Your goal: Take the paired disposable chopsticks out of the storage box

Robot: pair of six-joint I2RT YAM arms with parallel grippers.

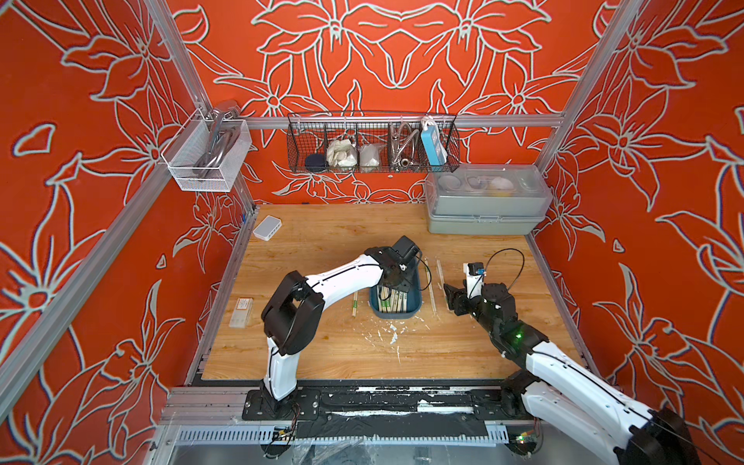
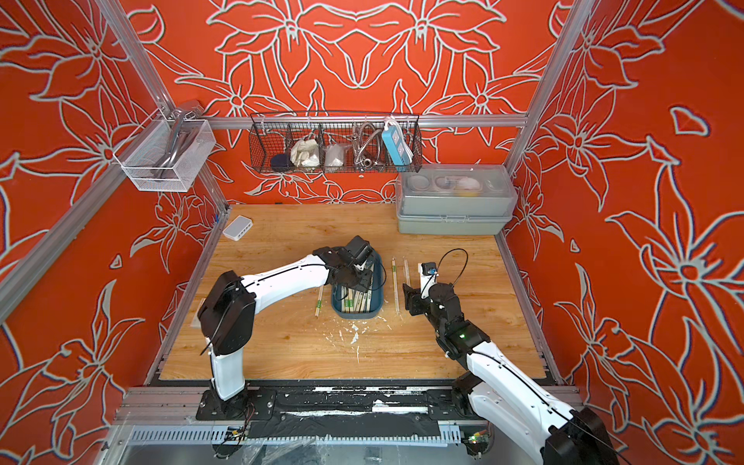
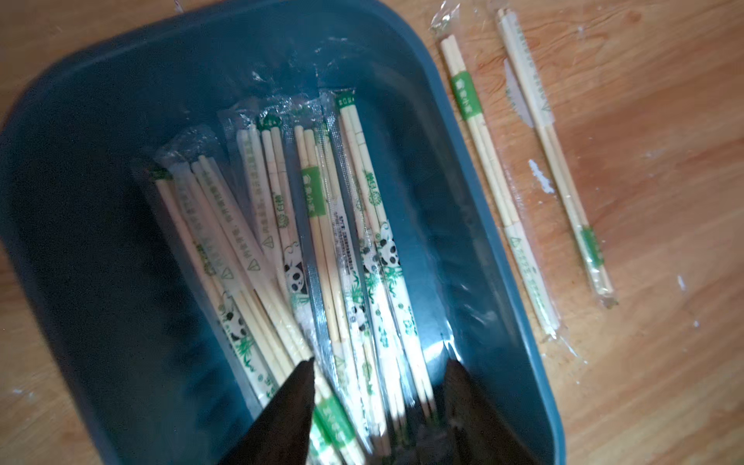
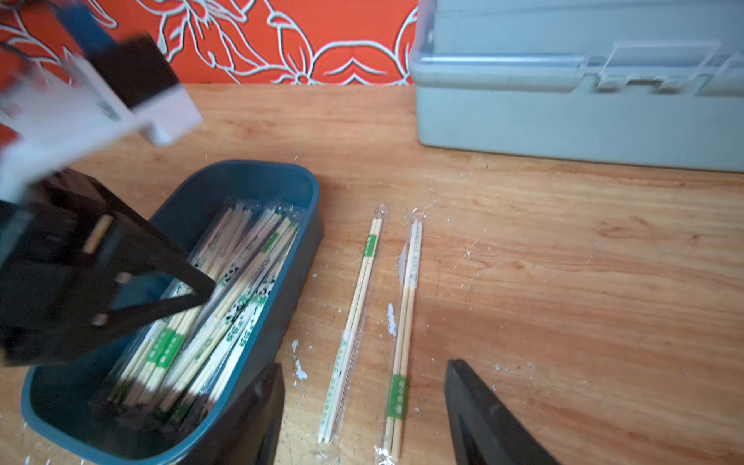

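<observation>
The dark blue storage box [image 3: 418,46] stands mid-table with several plastic-wrapped chopstick pairs [image 3: 317,224] lying lengthwise in it. Above its contents, my left gripper has its fingers apart; chopsticks show below the gap, and contact with them cannot be told. Two wrapped pairs lie on the table right of the box: a nearer pair [image 4: 352,325] and a farther pair [image 4: 403,333]. Another wrapped pair [image 2: 319,300] is on the box's left side, partly covered by the left arm. My right gripper is open and empty, over the table beside the farther pair.
At the back right sits a grey-green lidded case [image 1: 489,221]. White scraps [image 1: 393,334] litter the table before the box. A small white box [image 1: 267,227] lies back left. Both grippers are close together; bare table extends at far right.
</observation>
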